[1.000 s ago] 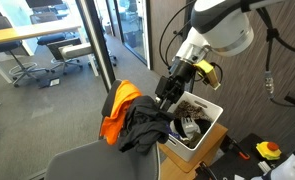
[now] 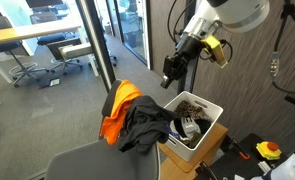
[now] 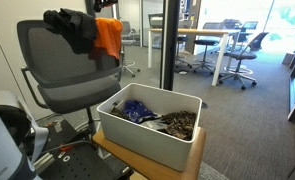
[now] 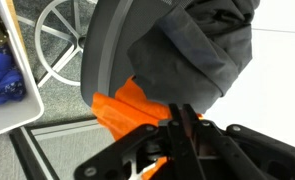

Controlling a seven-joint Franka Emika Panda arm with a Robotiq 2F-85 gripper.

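Note:
An orange cloth (image 2: 117, 107) and a black cloth (image 2: 145, 124) hang over the back of the grey chair (image 2: 87, 164). My gripper (image 2: 169, 80) is in the air, to the right of the cloths in the first exterior view. Its fingers look close together in the wrist view, where the gripper covers part of the orange cloth (image 4: 130, 106). The black cloth (image 4: 192, 55) lies beyond it. I see it as shut, with neither cloth pinched between the fingertips.
A white bin (image 3: 145, 139) stands on a wooden surface (image 3: 137, 158) beside the chair. Inside are a blue patterned cloth (image 3: 137, 111) and a brown patterned cloth (image 3: 177, 124). Desks and office chairs stand farther back, with open carpet between.
My gripper snapped shut close to the cloths on the chair but caught neither of them. The cloths, chair and bin look unmoved.

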